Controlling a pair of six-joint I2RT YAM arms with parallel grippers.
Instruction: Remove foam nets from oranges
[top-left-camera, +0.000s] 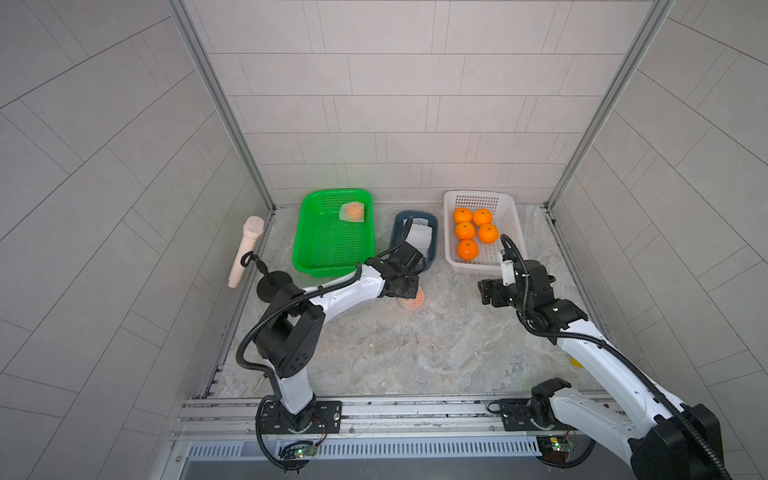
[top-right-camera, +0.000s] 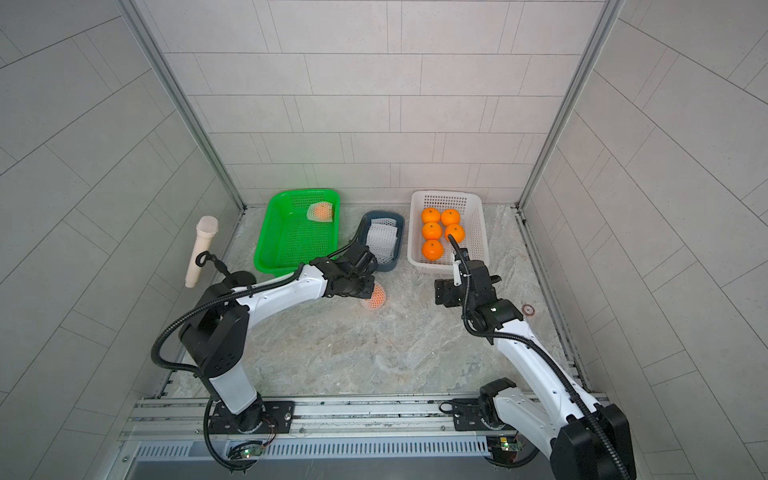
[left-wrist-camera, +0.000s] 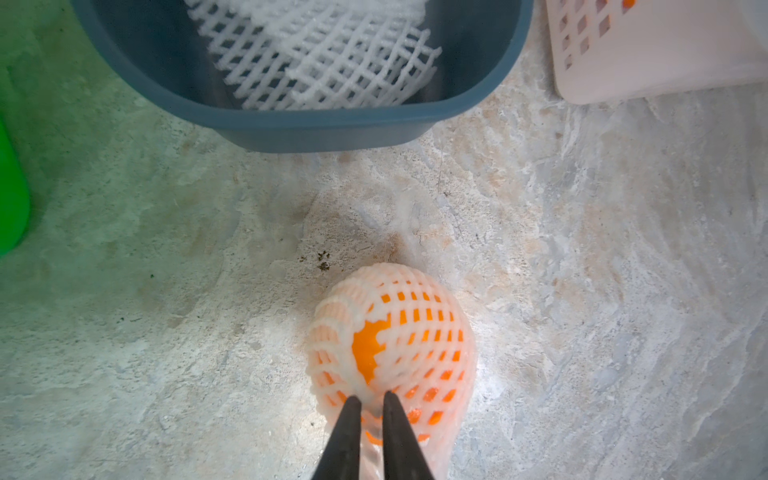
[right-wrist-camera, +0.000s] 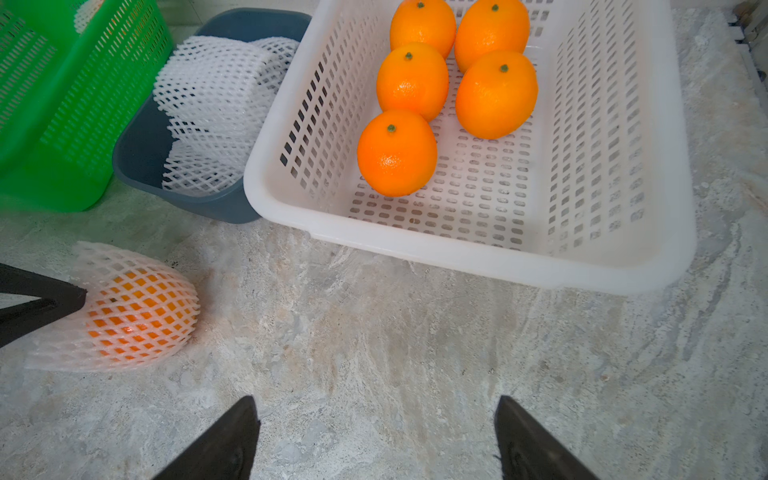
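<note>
An orange in a white foam net (left-wrist-camera: 408, 336) lies on the table in front of the blue-grey bin, orange skin showing through a gap in the mesh. In the left wrist view, my left gripper is over the near side of this net, its fingertips a narrow gap apart. Whether they pinch any mesh cannot be made out. My right gripper hangs over bare table to the right, fingers wide apart and empty. Another netted orange (top-left-camera: 353, 211) sits in the green basket (top-left-camera: 301, 248). Several bare oranges (right-wrist-camera: 397, 153) rest in the white basket (right-wrist-camera: 480, 256).
The blue-grey bin (left-wrist-camera: 320, 128) holds loose white nets (left-wrist-camera: 328, 60) and stands between the two baskets. Clear table (top-left-camera: 448, 352) stretches across the front and between the arms. Side walls and a front rail bound the space.
</note>
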